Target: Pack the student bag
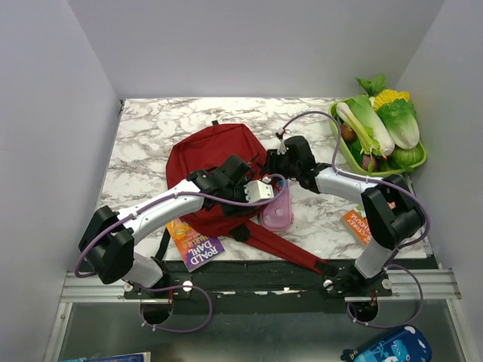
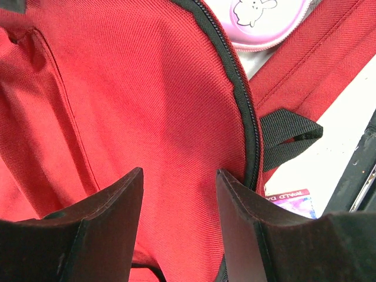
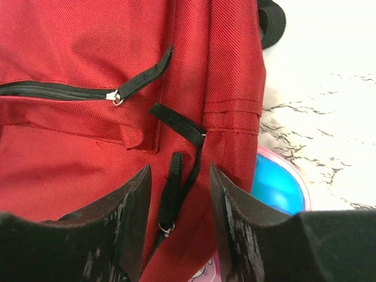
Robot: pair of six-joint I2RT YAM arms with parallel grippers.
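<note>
The red bag [image 1: 215, 143] lies spread on the marbled table, one long strap running toward the front right. My left gripper is open over the red cloth, its right finger [image 2: 235, 217] close to the black zipper edge [image 2: 242, 97]. On the bag's right side, my right gripper also stands open, with a black zipper pull [image 3: 170, 191] showing in the gap between its fingers. A pink case [image 1: 278, 215] rests against the bag's right side. A purple and orange book [image 1: 198, 249] sticks out at the bag's front left.
An orange book [image 1: 356, 224] lies right of the pink case, partly behind the right arm. At the back right stands a green basket [image 1: 417, 160] of vegetables. A blue pouch [image 1: 392, 348] is at the bottom right, below the table edge. Bare table shows at the back left.
</note>
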